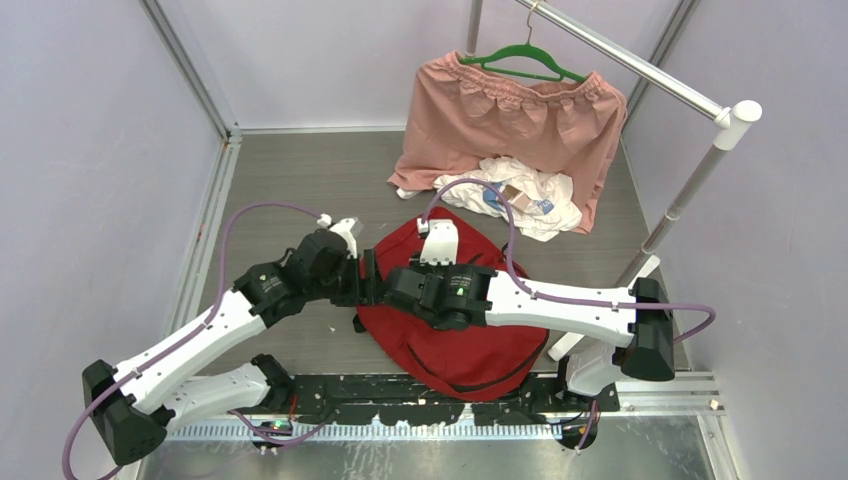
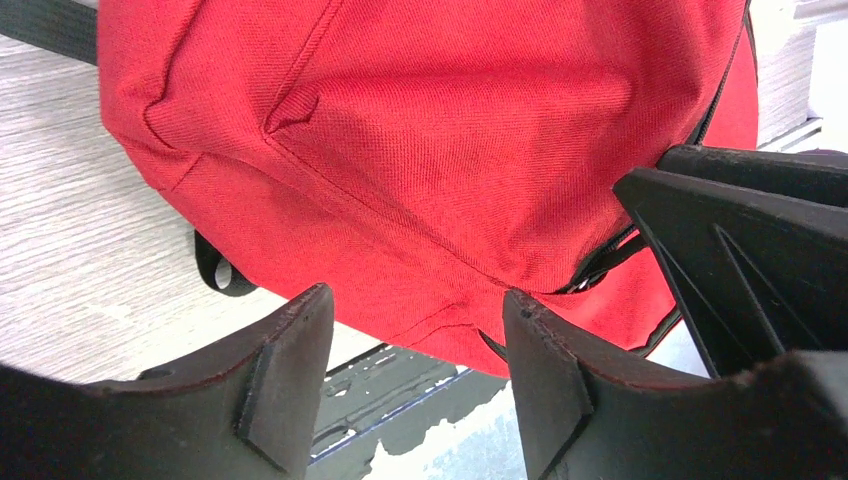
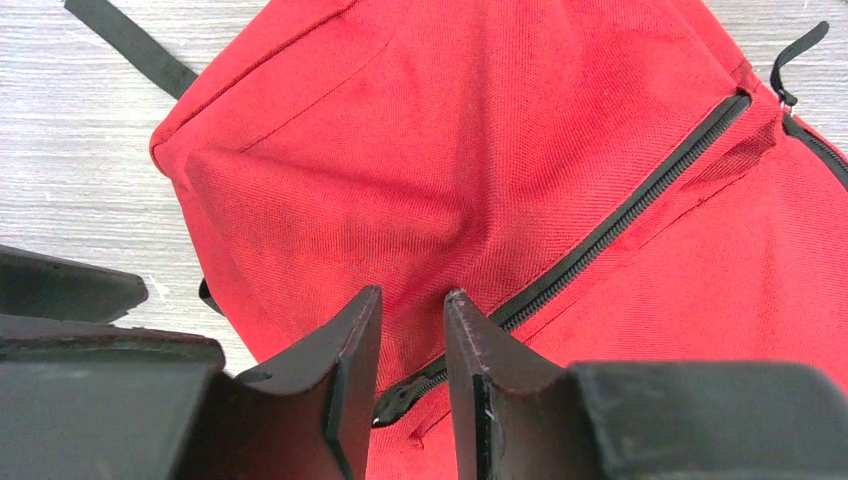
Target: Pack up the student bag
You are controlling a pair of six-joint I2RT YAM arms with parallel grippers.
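A red backpack (image 1: pixel 450 360) lies on the grey floor beneath both grippers, its black zippers (image 3: pixel 620 220) and straps (image 2: pixel 50 30) showing. My left gripper hangs over the bag, open, with only red fabric and floor visible below its fingers. My right gripper is close above the bag, its fingertips part open near a zipper, holding nothing that shows. The two grippers are very close together in the top view, and parts of the other gripper show in each wrist view.
Pink shorts (image 1: pixel 500 120) hang on a green hanger (image 1: pixel 525 52) from a metal rail. A crumpled white cloth (image 1: pixel 540 215) lies behind the bag. Walls enclose the sides; bare floor (image 1: pixel 280 180) is clear at back left.
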